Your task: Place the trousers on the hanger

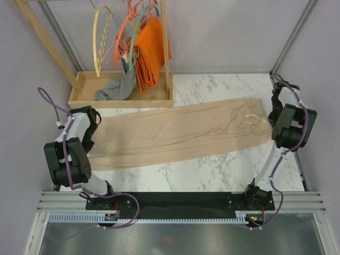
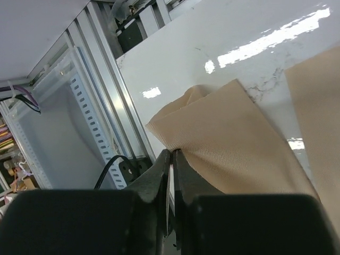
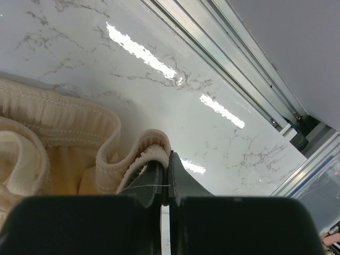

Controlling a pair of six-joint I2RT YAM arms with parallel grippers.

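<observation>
The beige trousers (image 1: 170, 127) lie stretched flat across the marble table. At their left end my left gripper (image 1: 87, 143) is at the cloth; in the left wrist view its fingertips (image 2: 171, 154) are close together at a folded corner, and whether they grip it is unclear. At the right end my right gripper (image 1: 273, 123) is shut on the waistband (image 3: 141, 154), which is bunched between its fingers. Coloured hangers (image 1: 96, 42) hang on a wooden rack at the back left.
The rack's wooden base (image 1: 81, 98) holds grey cloth, and an orange garment (image 1: 154, 53) hangs above it. Bare marble (image 1: 202, 178) shows along the front and back right. Walls and metal rails bound both sides.
</observation>
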